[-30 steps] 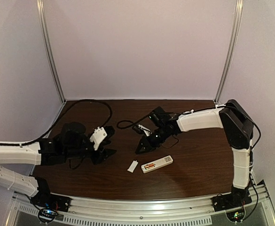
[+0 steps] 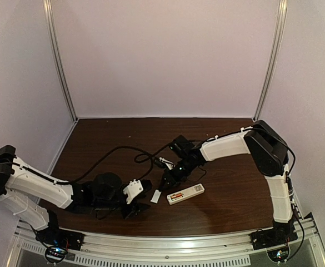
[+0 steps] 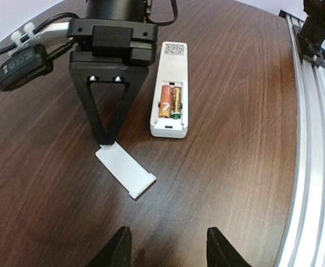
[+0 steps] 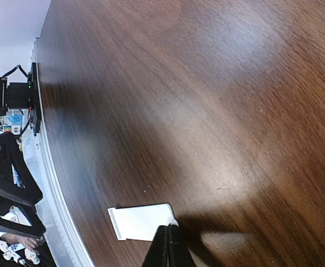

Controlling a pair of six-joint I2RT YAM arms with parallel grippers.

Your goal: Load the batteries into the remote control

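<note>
The white remote lies face down with its compartment uncovered, an orange battery and a second battery inside. Its white cover lies on the table left of the remote. My right gripper is shut, its tips at the cover's far end. My left gripper is open, with bare table between its fingers, just left of the cover in the top view.
The dark wooden table is mostly clear behind the arms. Cables loop over it. A metal rail runs along the front edge, and pale walls enclose the sides and back.
My left gripper has moved right and toward the front, closer to the cover. My right gripper has come down and left to the cover's end.
</note>
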